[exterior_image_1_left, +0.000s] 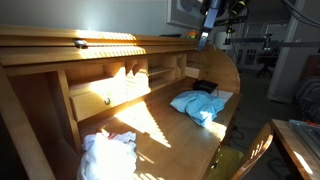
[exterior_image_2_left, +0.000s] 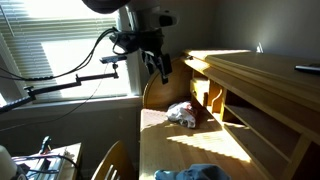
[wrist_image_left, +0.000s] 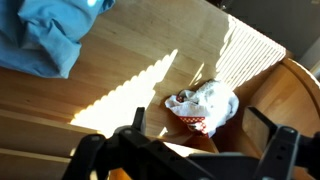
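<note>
My gripper (exterior_image_2_left: 160, 72) hangs high above the desk, pointing down. It is open and empty, its dark fingers (wrist_image_left: 137, 122) standing wide apart in the wrist view. Far below, a crumpled white cloth with a red patterned part (wrist_image_left: 205, 107) appears between them, near a curved wooden edge. That white cloth (exterior_image_1_left: 108, 157) lies at the near end of the desk in exterior view 1. A crumpled blue cloth (exterior_image_1_left: 198, 105) rests toward the far end, and this blue cloth (wrist_image_left: 50, 35) fills the upper left of the wrist view.
Wooden cubbyholes and a small drawer (exterior_image_1_left: 92, 103) line the back of the desk, under a long top shelf (exterior_image_2_left: 265, 68). A wooden chair (exterior_image_2_left: 120, 160) stands at the front. Sunlit bare desktop (exterior_image_1_left: 148, 125) separates the cloths.
</note>
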